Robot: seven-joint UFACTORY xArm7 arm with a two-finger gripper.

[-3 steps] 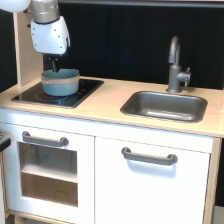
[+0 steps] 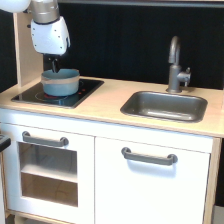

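A blue-grey pot (image 2: 63, 86) stands upright on the black cooktop (image 2: 92, 87) at the left of the toy kitchen. Above its back left rim is my gripper (image 2: 54, 68), dark and small, hanging from the white arm (image 2: 50, 36). The fingertips come down to the rim area, and the pot partly hides them. At this size I cannot tell whether the fingers are open or shut, or whether they touch the pot.
To the right is a metal sink (image 2: 165, 104) with a grey faucet (image 2: 177, 65). Bare wooden counter (image 2: 110, 108) lies between cooktop and sink. Below are a glass-fronted door (image 2: 48, 170) and a white cabinet door (image 2: 150, 190), both with grey bar handles.
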